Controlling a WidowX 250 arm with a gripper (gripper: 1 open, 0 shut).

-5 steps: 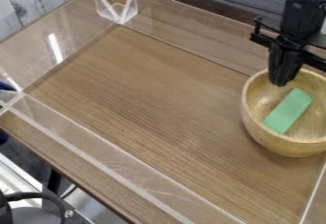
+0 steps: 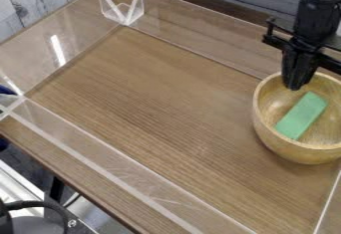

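A black gripper hangs at the upper right, over the back of a tan round bowl. Its fingers point down close together, and I see nothing held between them. In the bowl lies a flat green rectangular object, slanted, below and slightly right of the fingertips.
The wooden table is largely clear, edged by transparent barriers. A white angular piece is at the back left. Black cables or hardware sit beyond the near left edge.
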